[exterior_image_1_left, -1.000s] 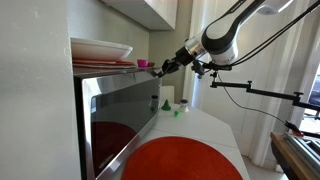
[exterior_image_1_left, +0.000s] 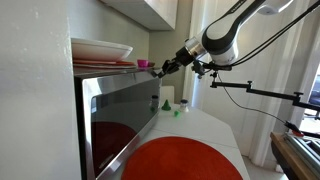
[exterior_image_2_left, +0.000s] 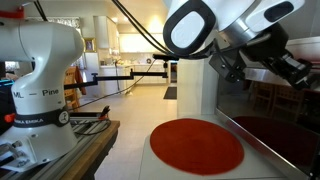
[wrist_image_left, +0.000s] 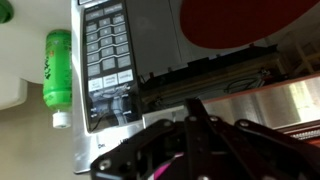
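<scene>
My gripper (exterior_image_1_left: 160, 70) hangs by the top front edge of a silver microwave (exterior_image_1_left: 108, 84). Its two dark fingers are together at the lower middle of the wrist view, where the gripper appears shut with nothing showing between the tips. Beyond the fingertips, the wrist view takes in the microwave's keypad (wrist_image_left: 107, 45) and a silver edge strip (wrist_image_left: 270, 104), with a dark band between them. Whether the door stands ajar is hard to tell. In the second exterior view the arm (exterior_image_2_left: 215, 40) reaches over to the microwave's dark front (exterior_image_2_left: 275, 100).
On top of the microwave are a white dish (exterior_image_1_left: 98, 50) and a pink cup (exterior_image_1_left: 121, 53). A round red mat (exterior_image_1_left: 180, 160) covers much of the white counter (exterior_image_1_left: 205, 128) in front. A green bottle (wrist_image_left: 58, 75) stands beyond the keypad end.
</scene>
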